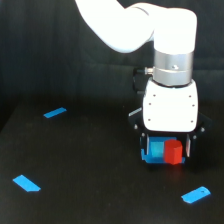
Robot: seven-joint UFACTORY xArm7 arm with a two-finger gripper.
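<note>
A red block [173, 152] stands beside a blue block [155, 148] on the black table, to its right and apparently touching it. My gripper [165, 156] points down over the pair. Its fingers are spread wide, one on the left of the blue block and one on the right of the red block. Whether either finger touches a block is hard to make out. The hand hides the tops and backs of both blocks.
Blue tape strips lie flat on the dark table: one at the back left [55, 112], one at the front left [26, 183] and one at the front right [196, 195]. The left and middle of the table are clear.
</note>
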